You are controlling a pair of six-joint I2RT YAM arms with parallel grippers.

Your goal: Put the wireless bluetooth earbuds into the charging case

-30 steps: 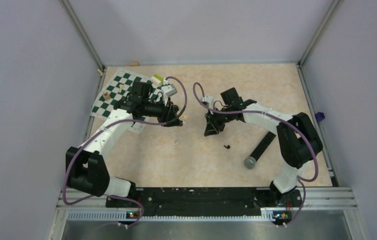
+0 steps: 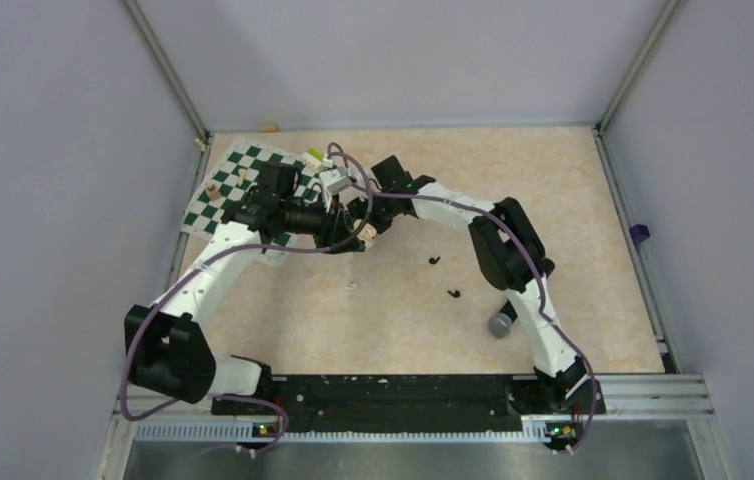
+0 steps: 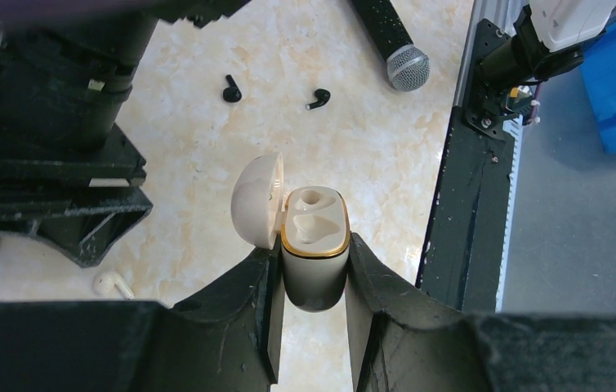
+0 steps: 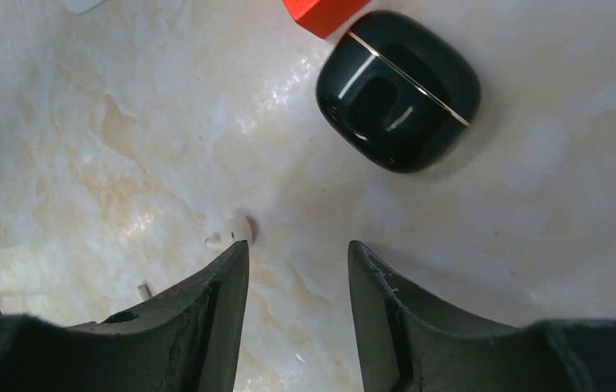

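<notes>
The white charging case [image 3: 314,216] stands with its lid open and both earbud hollows showing empty. My left gripper is shut on its body from both sides. A white earbud [image 3: 113,283] lies on the table, visible also as a small spot [image 2: 351,285] from above. My right gripper is open, nothing between its fingers. In its own view a white earbud [image 4: 238,230] lies on the table just beyond the left fingertip. A small stem-like piece [image 4: 143,291] shows farther left; what it belongs to I cannot tell.
Two black earbuds [image 3: 232,91] and a microphone [image 3: 408,67] lie to the right. A closed dark green-black case [image 4: 399,90] lies beyond the right gripper, beside a red object [image 4: 321,12]. A checkered board [image 2: 246,165] is at back left. The front middle table is clear.
My right arm has swept left and toward the back, its gripper now close beside the left one. The left gripper has stayed nearly still with the case.
</notes>
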